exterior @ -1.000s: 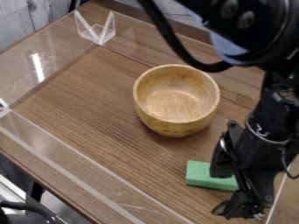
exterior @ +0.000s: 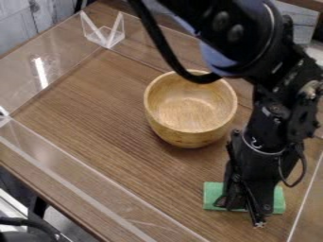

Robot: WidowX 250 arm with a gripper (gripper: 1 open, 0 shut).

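The black gripper [exterior: 246, 194] is low at the lower right of the table, directly over a flat green block [exterior: 217, 198]. The fingertips reach down onto the block and cover its middle, leaving both ends visible. The fingers look close together; whether anything is between them is hidden.
A wooden bowl [exterior: 180, 95] sits at the centre, just left of the arm. A clear V-shaped plastic piece [exterior: 104, 30] stands at the back left. The wooden tabletop [exterior: 89, 123] is clear on the left, with its edge along the lower left.
The gripper has moved left and slightly up in view onto the middle of the green block, whose right end now shows beside it.
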